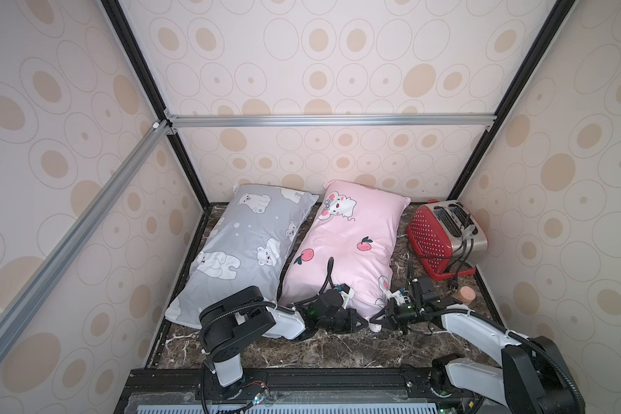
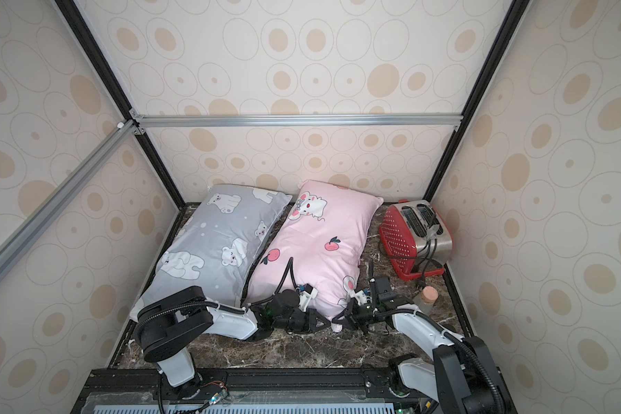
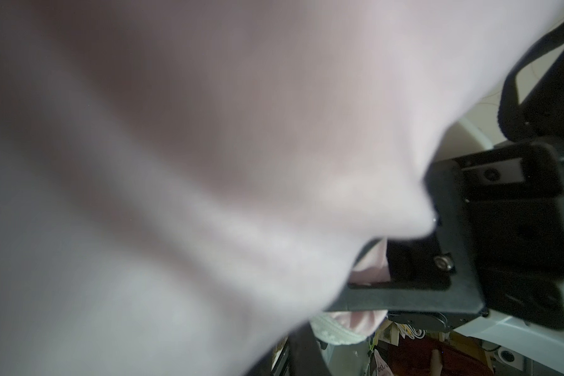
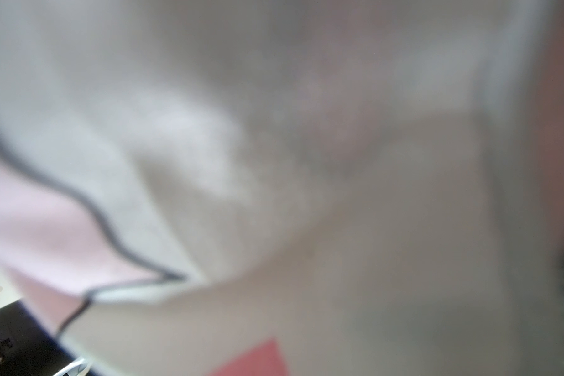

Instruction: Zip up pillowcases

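A pink pillow (image 1: 352, 238) with white mouse and cherry prints lies with its near end between my two grippers. At that end, my left gripper (image 1: 361, 322) comes in from the left; I cannot make out whether it is open or shut, or what lies between its fingers. Facing it closely is my right gripper (image 1: 379, 320), shut, with a small pale cloth corner (image 1: 375, 327) at its tips; whether it grips that cloth is unclear. Pink cloth (image 3: 232, 188) fills most of the left wrist view, and blurred printed cloth covers the right one. The zipper and its pull are hidden.
A grey bear-print pillow (image 1: 245, 234) lies to the left, partly under the left arm. On the right stand a red and silver toaster (image 1: 448, 238) with its cord and a jar with a round lid (image 1: 466, 294). Bare marble counter (image 1: 310, 354) runs along the front.
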